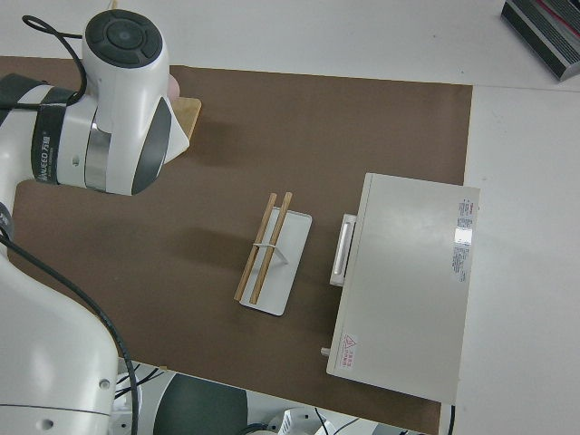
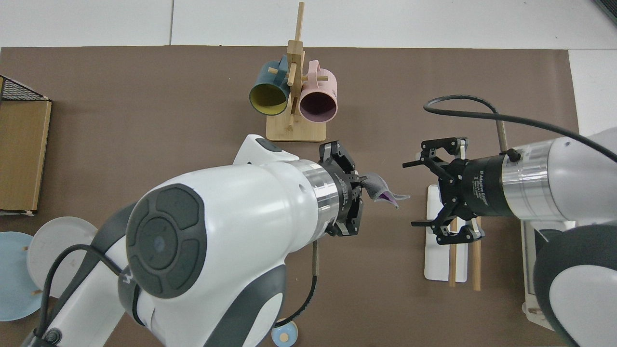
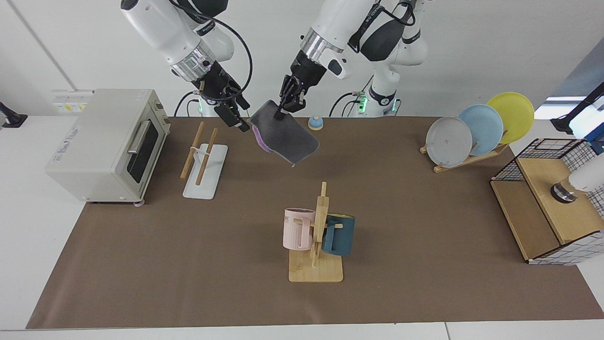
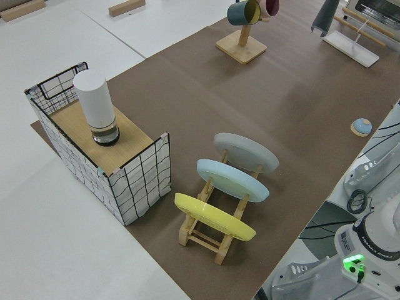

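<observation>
A grey cloth with a purple edge (image 3: 286,139) hangs from my left gripper (image 3: 281,115), which grips it above the table's middle; in the top view it shows as a small grey flap (image 2: 382,191). My right gripper (image 2: 411,193) stands just to the right of the cloth, fingers spread open with nothing between them. It is above the white stand with two wooden bars (image 3: 201,190).
A mug tree (image 3: 311,272) holds pink and teal mugs. A plate rack (image 3: 470,161) with three plates and a wire-sided shelf (image 3: 526,221) are at one side, an oven (image 3: 90,158) at the other. A small blue round object (image 3: 315,123) lies near the bases.
</observation>
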